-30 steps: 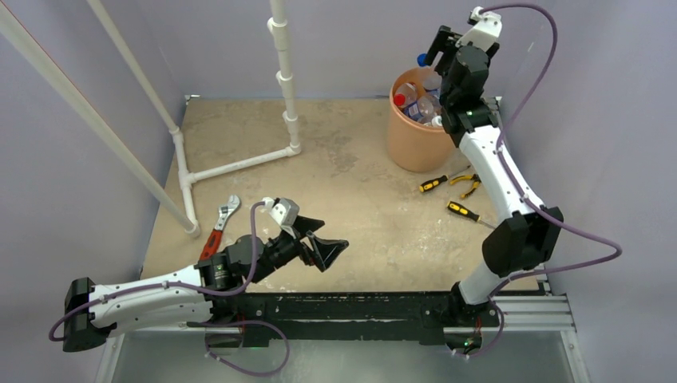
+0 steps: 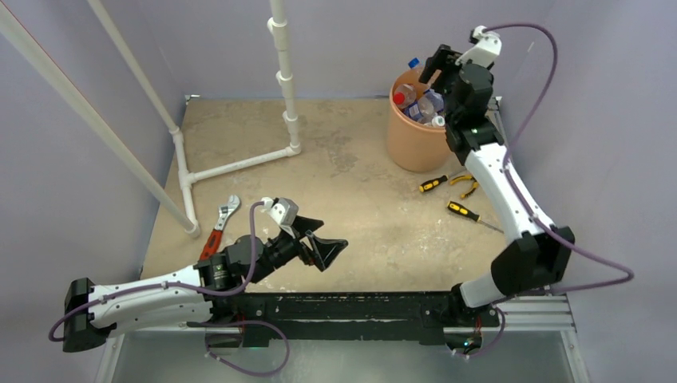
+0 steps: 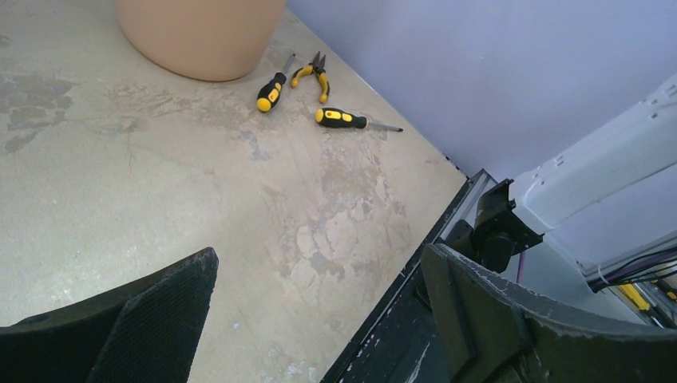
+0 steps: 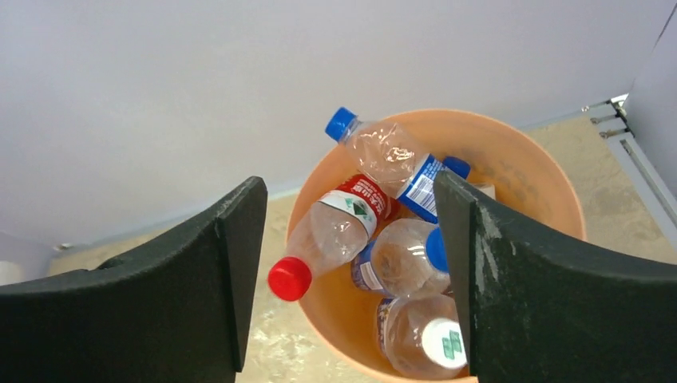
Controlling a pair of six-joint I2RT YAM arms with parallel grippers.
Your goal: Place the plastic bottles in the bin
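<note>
An orange bin [image 2: 417, 148] stands at the back right of the floor, with several plastic bottles in it. In the right wrist view, a clear bottle with a red cap [image 4: 329, 233] leans at the left rim. One with a blue cap [image 4: 385, 152] rests across the far rim, its cap outside. Two more bottles [image 4: 397, 254] lie deeper, partly behind a finger. My right gripper is over the bin, its fingers apart and nothing gripped between them. At the front left, my left gripper [image 2: 329, 238] hovers over the floor, open and empty.
Two screwdrivers [image 2: 433, 183] and yellow-handled pliers [image 2: 465, 185] lie in front of the bin. An adjustable wrench [image 2: 220, 227] is at left, beside a white pipe frame [image 2: 239, 165]. The middle of the floor is clear.
My right arm swung slightly right. The blue-capped bottle sits slightly farther left at the rim. The left arm stayed still.
</note>
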